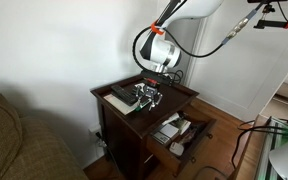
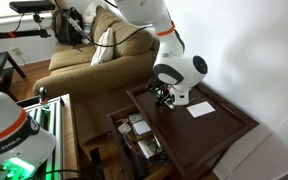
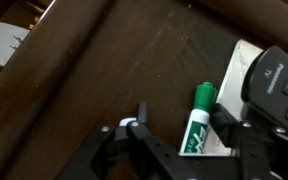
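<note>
A white marker with a green cap (image 3: 202,110) lies on the dark cabinet top in the wrist view. My gripper is low over it, fingers part open, with the marker in the gap nearer the right finger. Whether either finger touches the marker is unclear. In exterior view 1 the gripper (image 1: 147,98) is over the middle of the cabinet top, beside a black remote (image 1: 122,94). Exterior view 2 shows the gripper (image 2: 166,99) from the other side, with the marker hard to make out.
The Panasonic remote (image 3: 279,85) rests on a white sheet (image 3: 240,62) close to the right finger. Below the cabinet top (image 1: 180,98), an open drawer (image 1: 174,145) holds several items. A brown sofa (image 1: 24,140) stands to the left.
</note>
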